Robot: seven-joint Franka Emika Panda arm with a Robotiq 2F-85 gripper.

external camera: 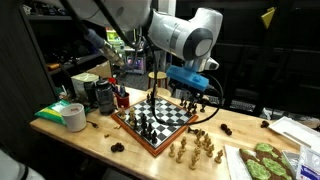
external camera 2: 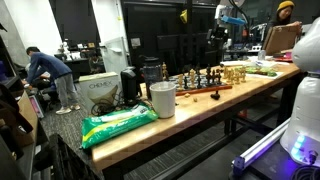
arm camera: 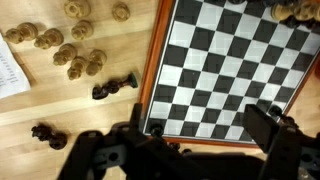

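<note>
In the wrist view, my gripper stands open above the chessboard (arm camera: 215, 75), with nothing held between its fingers. A dark chess piece (arm camera: 115, 86) lies on its side on the wood just left of the board. Another dark piece (arm camera: 48, 135) is farther left, near the lower corner. Several light pieces (arm camera: 76, 68) lie in a group at upper left. Dark pieces stand along the board's edges, some partly hidden by my fingers. The arm (external camera: 190, 78) hangs over the far part of the board in exterior view 1.
A white mug (external camera: 74, 117) and dark canisters (external camera: 105, 97) stand left of the board. Loose light pieces (external camera: 195, 153) spread over the table in front of it. A tray with green patches (external camera: 262, 163) and a white tray (external camera: 297, 132) occupy the right side.
</note>
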